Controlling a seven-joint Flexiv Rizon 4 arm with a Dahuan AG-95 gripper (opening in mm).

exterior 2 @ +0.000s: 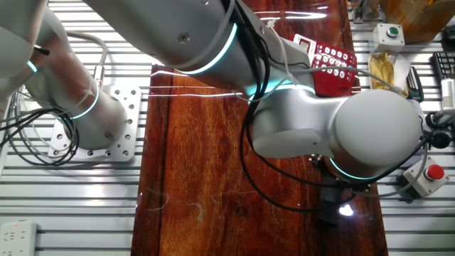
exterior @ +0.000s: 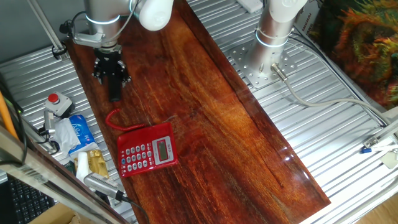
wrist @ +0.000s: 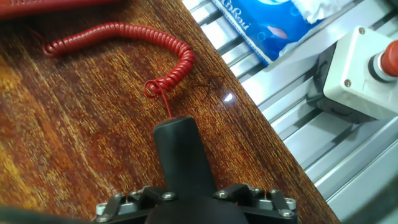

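A red desk telephone [exterior: 147, 150] with grey keys and a small display lies on the wooden board, its corner just entering the wrist view at top left. From it a coiled red cord [wrist: 124, 30] curls across the wood to the tip of a black handset [wrist: 180, 149]. My gripper [exterior: 111, 73] is shut on this handset, which sticks out beyond the fingers with its corded end toward the telephone. The fingertips are mostly hidden behind it in the wrist view. In exterior view 2 the arm covers much of the gripper.
Off the board's edge stand a white box with a red button [exterior: 59, 104] and a blue tissue pack [exterior: 81, 134]. The base column of my arm [exterior: 271, 46] rises on the far side. The middle of the wooden board [exterior: 211, 124] is clear.
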